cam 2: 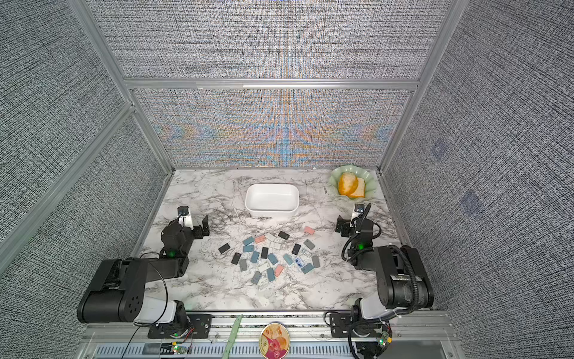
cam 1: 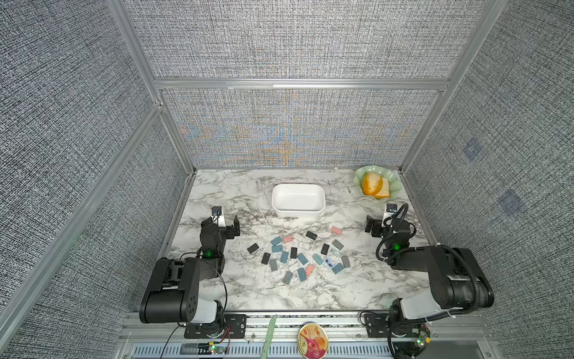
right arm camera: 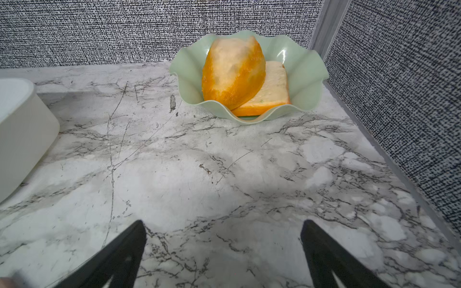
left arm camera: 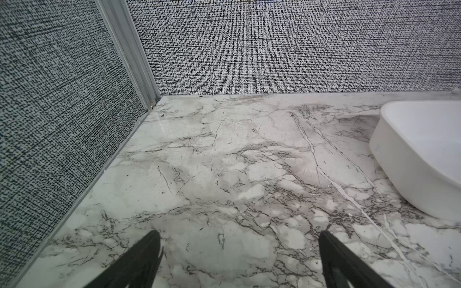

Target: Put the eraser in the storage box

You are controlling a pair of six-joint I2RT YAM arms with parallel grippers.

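An empty white storage box point(cam 1: 297, 209) point(cam 2: 271, 209) stands at the middle back of the marble table, its side also showing in the left wrist view point(left arm camera: 408, 172). In front of it lie several scattered small blocks point(cam 1: 293, 253) point(cam 2: 264, 253) in black, blue, grey, pink and white; which are erasers is hard to tell. My left gripper point(cam 1: 227, 226) stands open at the left, with nothing between its fingers. My right gripper point(cam 1: 373, 224) is open at the right, empty, over bare table.
A green wavy bowl point(right arm camera: 307, 81) with bread sits at the back right. The table's back left is clear. A round tin point(cam 1: 312, 341) and a green strip point(cam 2: 232, 335) lie at the front rail, and fabric walls enclose three sides.
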